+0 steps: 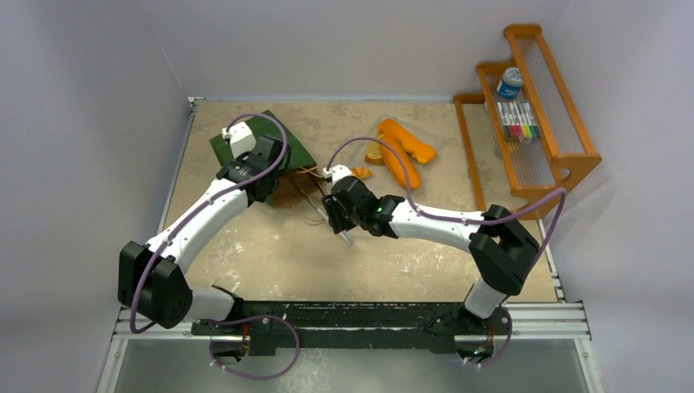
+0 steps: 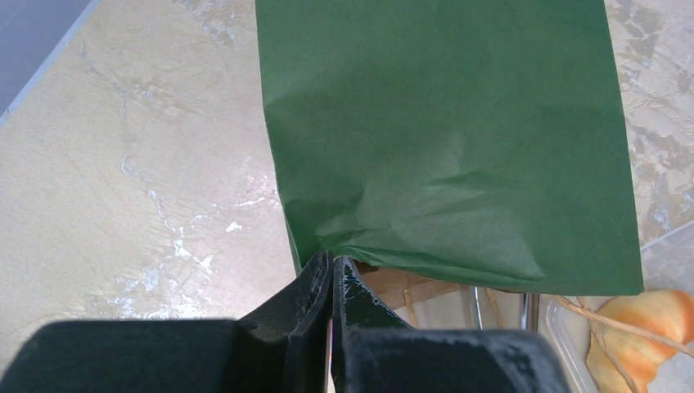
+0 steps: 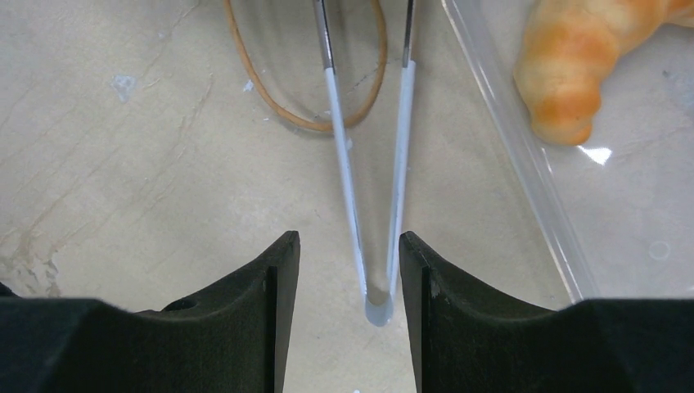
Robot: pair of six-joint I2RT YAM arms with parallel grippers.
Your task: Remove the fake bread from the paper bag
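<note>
A green paper bag (image 1: 290,143) (image 2: 442,131) with a brown inside and string handles lies at the back left. My left gripper is shut at the near edge of its green paper. Tongs (image 1: 344,237) (image 3: 401,147) lie partly in the bag's mouth, silver with pale grips. My right gripper stands open above the grip end of the tongs, nothing between its fingers. Orange fake breads (image 1: 397,164) and a croissant (image 3: 577,70) (image 2: 634,336) sit in a clear tray to the right.
A wooden rack (image 1: 565,164) with markers (image 1: 517,119) and a jar (image 1: 509,84) stands at the back right. The clear tray (image 3: 532,188) borders the tongs. The near part of the table is free.
</note>
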